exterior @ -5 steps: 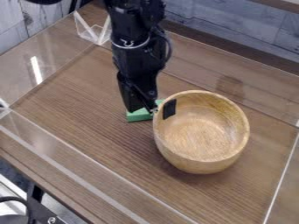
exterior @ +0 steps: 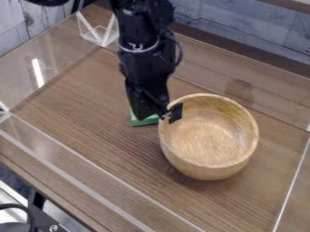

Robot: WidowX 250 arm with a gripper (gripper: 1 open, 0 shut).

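Note:
The black arm reaches down from the top centre to my gripper (exterior: 155, 107), whose fingertips are low above a small green object (exterior: 141, 119) and beside the left rim of a round wooden bowl (exterior: 208, 140). The gripper looks dark and partly overlaps the green object, so whether its fingers are shut or hold anything is hard to see. The green object lies on the wooden table just left of the bowl, partly hidden.
The bare table (exterior: 72, 127) is clear on the left and in the front. A dark cable or part (exterior: 14, 213) is at the lower left corner. A grey wall runs behind the table.
The arm and gripper have shifted very slightly. The bowl and the green object look to be in about the same place.

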